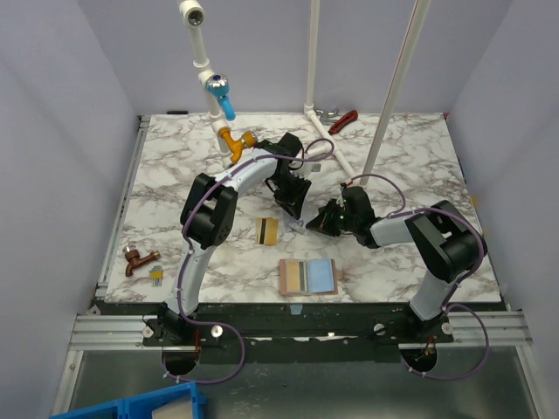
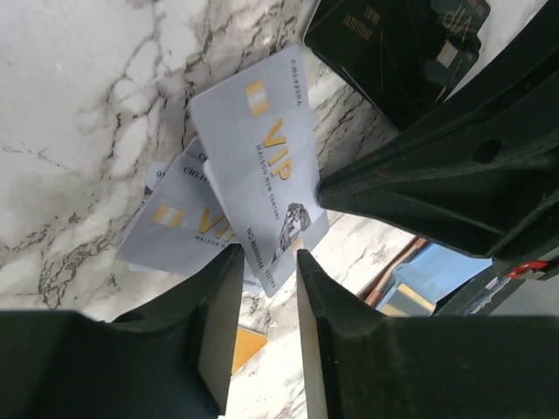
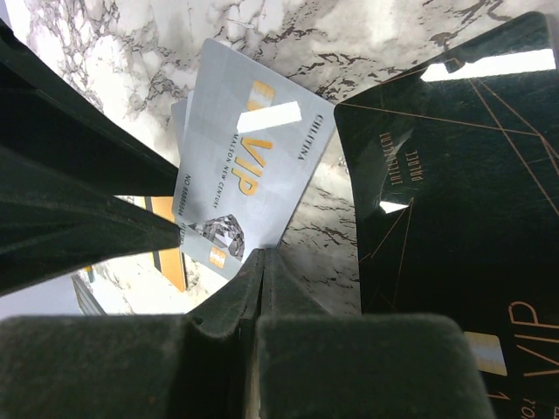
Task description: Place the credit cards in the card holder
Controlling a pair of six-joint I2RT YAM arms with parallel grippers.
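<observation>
Silver VIP cards (image 2: 266, 148) lie stacked and fanned on the marble, the top one askew. My left gripper is over their lower edge, its fingertips close together with a narrow gap. My right gripper is shut, its tips at the top card's edge. Black cards (image 3: 445, 201) lie beside the silver ones; gold cards (image 1: 266, 230) lie left of them. The card holder (image 1: 307, 276), with gold and blue cards in it, sits near the front edge.
White pipes with orange (image 1: 236, 144) and blue (image 1: 218, 87) taps stand at the back. A red-handled tool (image 1: 343, 121) lies behind, a copper tap (image 1: 140, 260) at left. The front corners of the table are mostly clear.
</observation>
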